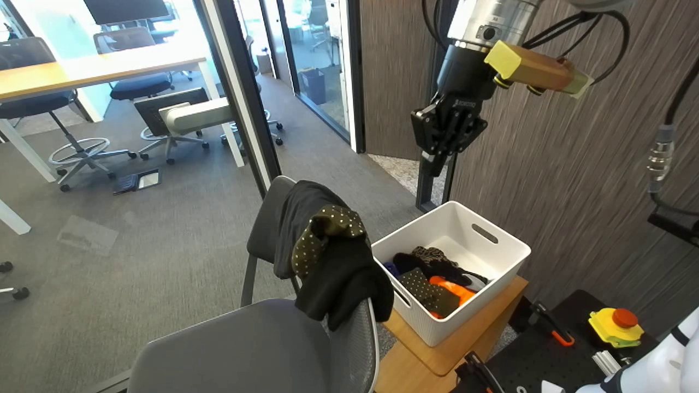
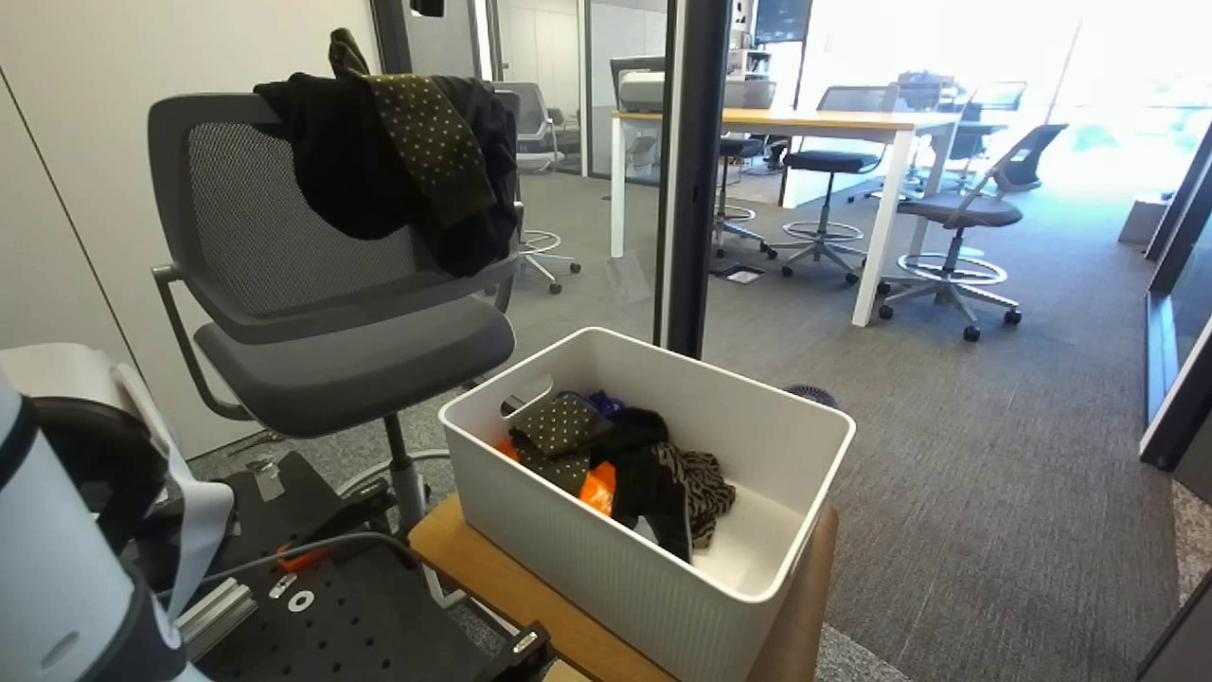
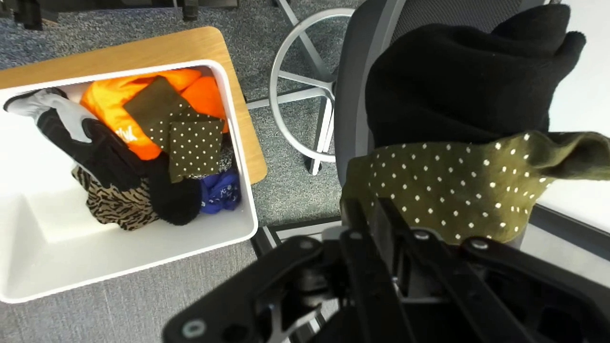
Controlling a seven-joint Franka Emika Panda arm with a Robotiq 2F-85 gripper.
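Note:
High up and to the side of the box, my gripper (image 1: 432,165) hangs with its fingers close together. In the wrist view its fingers (image 3: 355,220) stand nearly side by side, and no held thing shows between them. A black cloth (image 1: 350,278) and an olive cloth with white dots (image 1: 337,220) lie over the chair's backrest. The wrist view has the dotted cloth (image 3: 446,188) beyond the fingertips and the black cloth (image 3: 457,85) above it in the picture. Whatever is under these cloths is hidden.
A white box (image 2: 784,422) holding several cloths stands on a wooden stand (image 1: 419,340) beside the grey chair (image 1: 242,347). Part of its floor is bare. An emergency stop button (image 1: 624,318) and tools lie on a black board at the right.

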